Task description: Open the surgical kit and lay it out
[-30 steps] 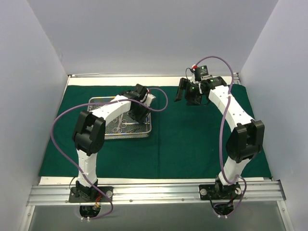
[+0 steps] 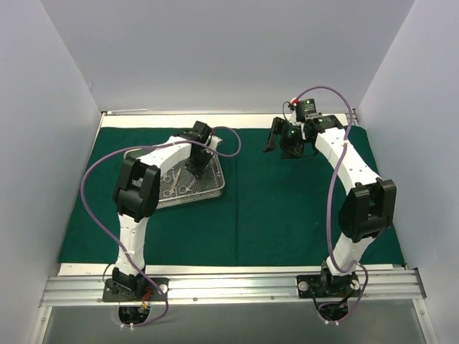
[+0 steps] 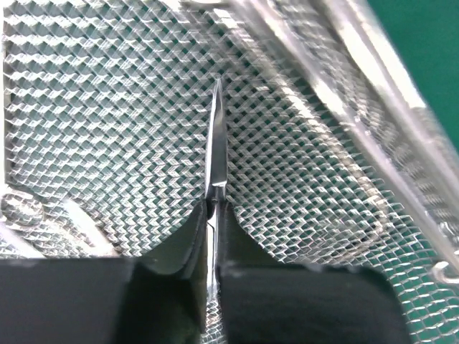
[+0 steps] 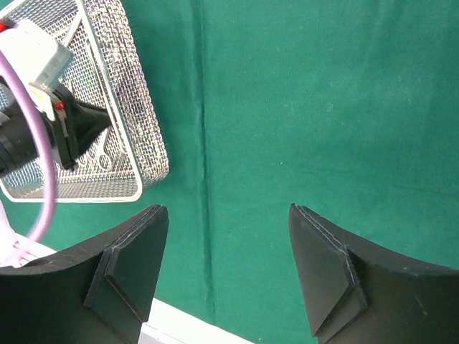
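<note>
The wire mesh tray (image 2: 215, 193) sits skewed on the left of the green cloth, holding several metal instruments. Inside it, my left gripper is shut on a slim pointed steel instrument (image 3: 216, 143), whose tip reaches out over the mesh floor. The arm covers much of the tray's middle from above. Scissors-like ring handles (image 2: 167, 192) show near the tray's front side. To the right of the tray, above bare cloth, my right gripper stands open with nothing between its fingers.
The green cloth (image 4: 287, 129) is bare across the middle and right. Grey walls (image 2: 409, 129) enclose the sides and back. A purple cable (image 2: 90, 204) loops along the left arm, with part crossing above the tray.
The tray has turned askew and moved slightly left, while my left gripper has moved leftward with it. The right arm has shifted slightly right.
</note>
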